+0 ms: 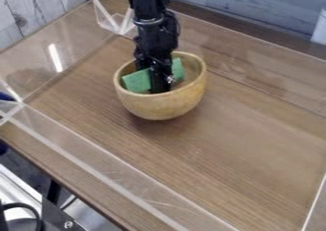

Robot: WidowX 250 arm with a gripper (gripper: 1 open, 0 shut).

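A wooden bowl [160, 104] stands on the wooden table [230, 168], left of centre toward the back. Inside it lies a green object [136, 81], partly hidden by my black gripper [160, 77], which reaches down into the bowl from the top of the view. The gripper is shut on the green object, though its fingertips are mostly hidden.
The table is clear to the right and in front of the bowl. A clear plastic strip runs along the left part of the table, and a clear bracket [112, 20] stands at the back left. A pale wall borders the back.
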